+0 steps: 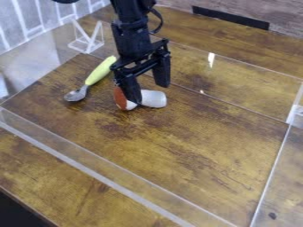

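My dark gripper [142, 82] is open and has its fingers low over a white object with a red end [149, 98] lying on the wooden table [178, 160]. One finger reaches down in front of the red part; whether it touches cannot be told. A metal spoon [77, 94] with a yellow-green handle lies to the left of the gripper.
Clear transparent walls edge the work area on the left, right and back. A white frame-like piece [88, 40] stands at the back left. The front and right of the table are clear.
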